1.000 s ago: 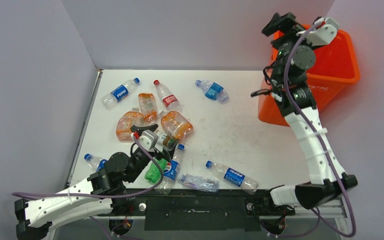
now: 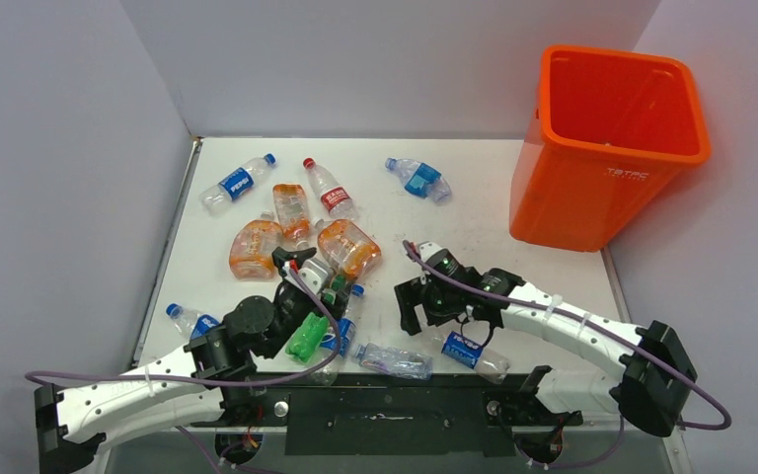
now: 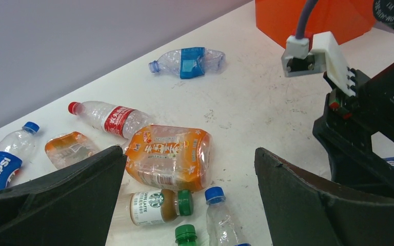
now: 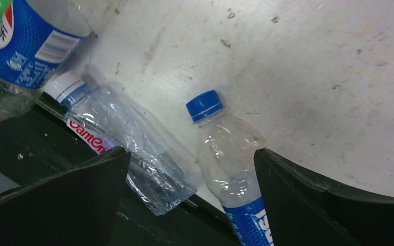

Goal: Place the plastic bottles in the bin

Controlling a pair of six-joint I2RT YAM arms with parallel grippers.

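My open left gripper (image 2: 306, 281) hovers over bottles at centre-left, near an orange-label bottle (image 3: 166, 156), a coffee bottle (image 3: 149, 207) and a green bottle (image 2: 303, 338). My right gripper is open above a blue-capped Pepsi bottle (image 4: 225, 154); a crumpled clear bottle (image 4: 123, 138) lies beside it. Red-capped (image 2: 331, 193), blue-label (image 2: 421, 180) and Pepsi (image 2: 237, 183) bottles lie toward the back, with further bottles at left. The orange bin (image 2: 572, 188) stands at back right.
Walls enclose the white table (image 2: 464, 227) at back and sides. Its middle right is bare between the bottles and the bin. A dark edge (image 2: 375, 415) runs along the front.
My right arm has swung from over the bin down toward the front bottles. My left gripper has shifted slightly right over the bottles.
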